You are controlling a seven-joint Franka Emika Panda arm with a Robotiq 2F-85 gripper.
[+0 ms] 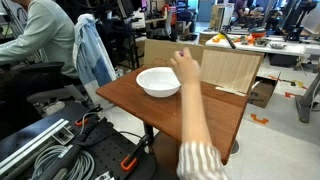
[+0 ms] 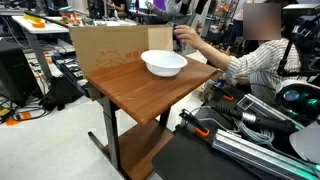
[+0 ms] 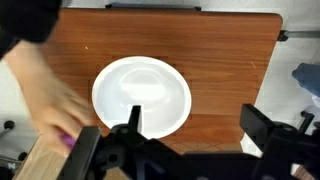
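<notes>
A white oval bowl (image 3: 141,95) rests on the brown wooden table (image 3: 215,60), and no contents show in it. My gripper is above the table, its dark fingers spread wide at the bottom of the wrist view, with nothing held between them. The bowl sits below and toward the left finger, apart from it as far as I can tell. In exterior view 1 the same bowl (image 1: 158,82) is on the far part of the table; in exterior view 2 the bowl (image 2: 164,63) stands near the cardboard panel.
A person's hand (image 3: 50,100) reaches over the table right of the bowl, with something purple at the fingers. Their forearm (image 1: 193,115) crosses exterior view 1. An upright cardboard panel (image 2: 108,48) borders the table. Bare tabletop lies beside the bowl.
</notes>
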